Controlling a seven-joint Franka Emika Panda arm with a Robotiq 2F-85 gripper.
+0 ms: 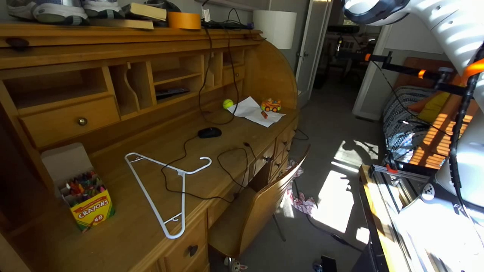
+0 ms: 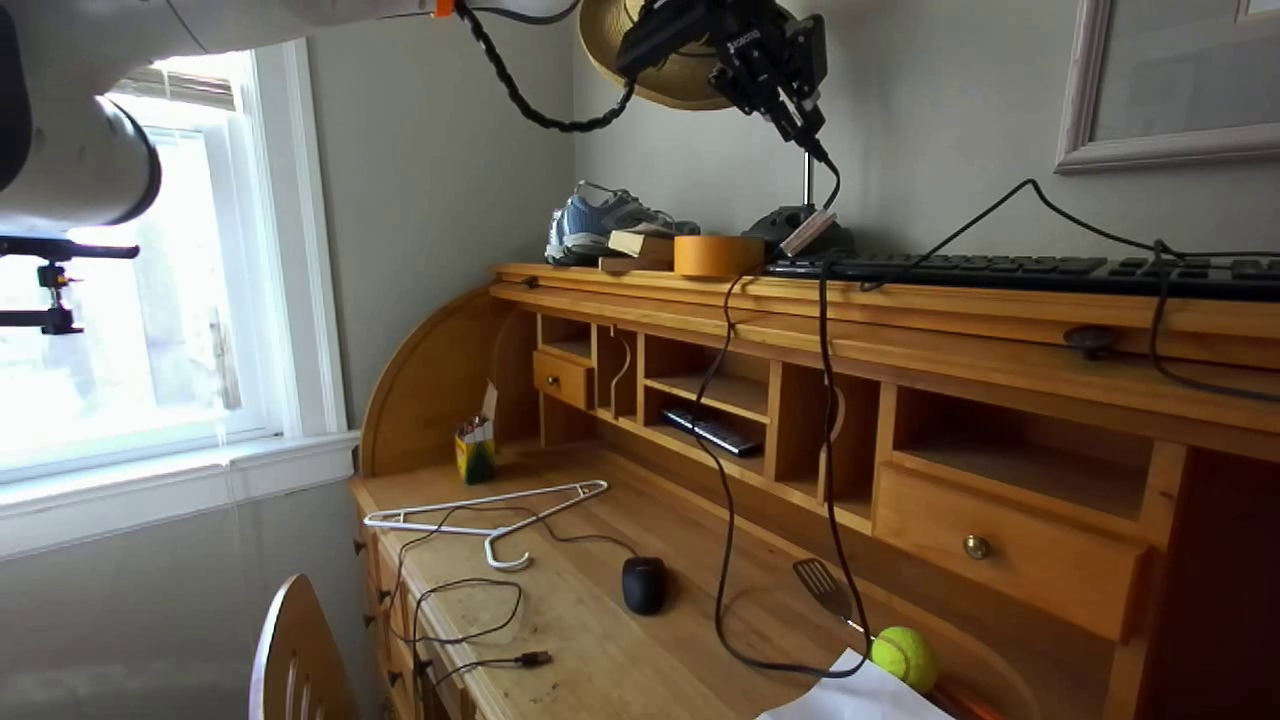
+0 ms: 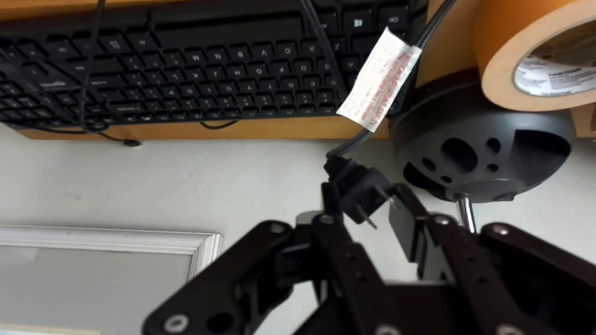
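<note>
A black two-prong plug (image 3: pixel 357 187) is pinched between the fingers of my gripper, its metal prongs pointing down and right in the wrist view. From the plug runs a black cord bearing a white tag (image 3: pixel 380 81) with red print. In exterior view 2 my gripper (image 2: pixel 801 126) hangs above the desk's top shelf, the tag (image 2: pixel 809 232) dangling below it. The cord (image 2: pixel 723 528) drops from the shelf in a long loop onto the desktop. Exterior view 1 shows the cord (image 1: pixel 199 102) and tag (image 1: pixel 206 15), but the gripper lies outside that view.
On the top shelf are a black keyboard (image 3: pixel 234 72), an orange tape roll (image 2: pixel 717 254), a dark lamp base (image 3: pixel 480 145) and shoes (image 2: pixel 612 220). Below, the desktop holds a white hanger (image 1: pixel 182 195), a mouse (image 1: pixel 209 132), a crayon box (image 1: pixel 93 208) and a tennis ball (image 2: pixel 903 656).
</note>
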